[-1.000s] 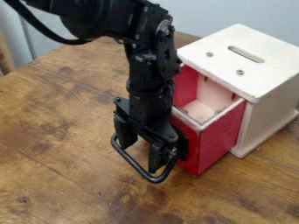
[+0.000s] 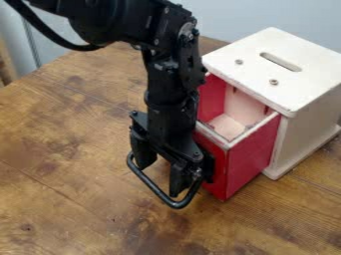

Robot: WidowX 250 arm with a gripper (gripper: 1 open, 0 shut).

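Observation:
My black gripper (image 2: 167,169) hangs low over the wooden table at the front left of a white wooden box (image 2: 280,70), beside the red front of its drawer (image 2: 240,159). The drawer is pulled out and its pale inside (image 2: 229,125) shows, with no loose object visible in it. Dark parts of the gripper overlap, so whether it is open or shut is unclear.
Bare wooden table (image 2: 67,169) fills the left and front of the view. A pale wall (image 2: 266,15) stands behind the box. The box top has a slot and two small round fittings.

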